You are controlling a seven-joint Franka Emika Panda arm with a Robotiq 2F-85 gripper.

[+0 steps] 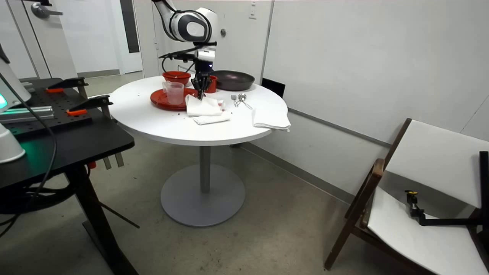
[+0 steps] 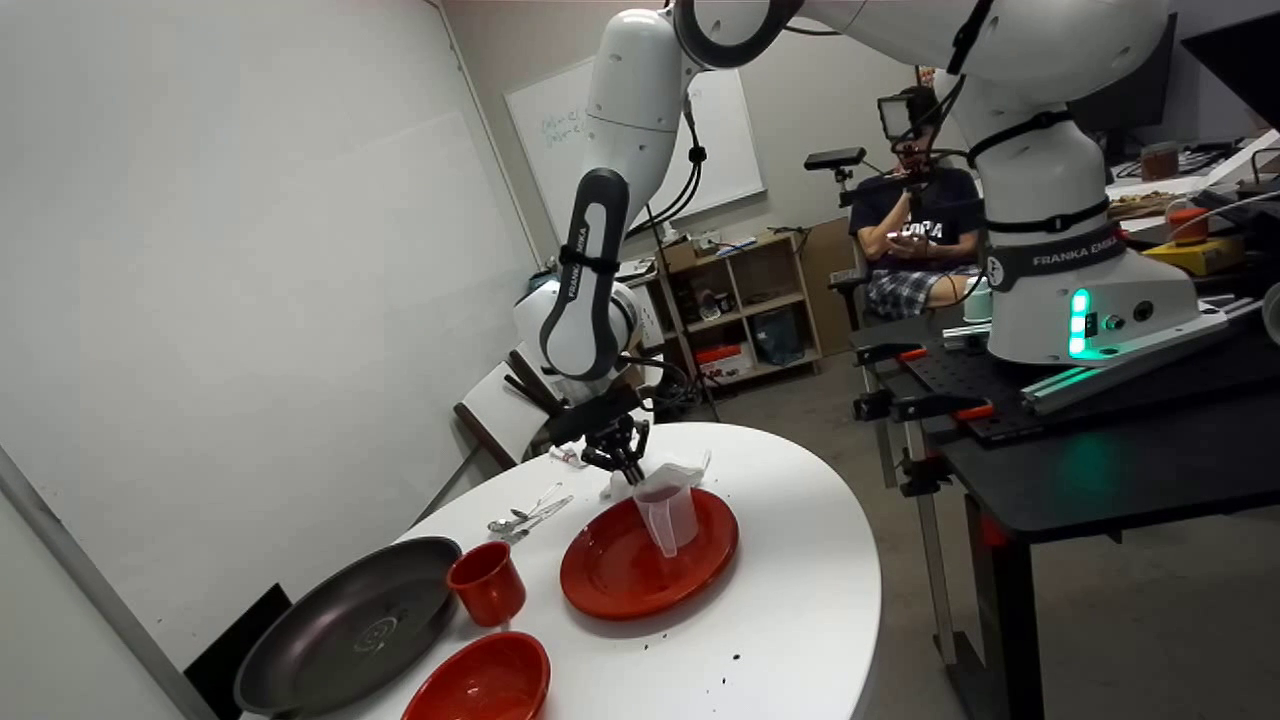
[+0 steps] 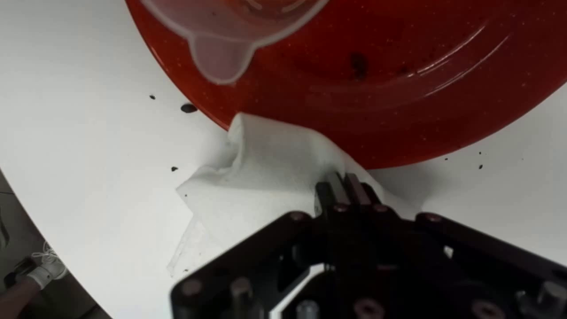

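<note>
A white cloth (image 3: 266,170) lies creased on the table, one folded corner lapping over the near rim of the red plate (image 3: 393,127) in the wrist view. My gripper points down at the cloth beside the plate, its fingers closed together, with a thin fold gathered at the tips. In exterior view 1 the cloth (image 1: 204,106) spreads in front of my gripper (image 1: 200,97), its lower layer flat on the table. On the plate stands a clear plastic cup (image 2: 667,516). The exact grip is partly hidden by the fingers.
A red bowl (image 2: 486,684), a red mug (image 2: 487,584) and a dark pan (image 2: 360,624) stand on the far side. Metal utensils (image 1: 241,99) and another folded white cloth (image 1: 271,119) lie to the right. Dark crumbs (image 3: 188,108) dot the table near the plate.
</note>
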